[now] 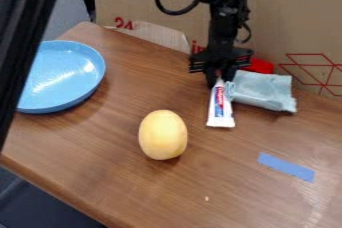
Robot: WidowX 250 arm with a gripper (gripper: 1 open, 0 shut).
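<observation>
My black gripper (222, 70) is lowered at the back of the wooden table, shut on the upper end of a white toothpaste tube (221, 110) with a red and blue label. The tube points toward the front, its lower end near the table. A crumpled light blue cloth or packet (265, 92) lies right beside it, and a red object (261, 66) sits behind, partly hidden.
A blue plate (56, 76) is at the left. A yellow oval object (163, 134) sits front centre, and a blue strip (286, 167) lies at the right. A cardboard wall (155, 6) closes the back. The front table is mostly clear.
</observation>
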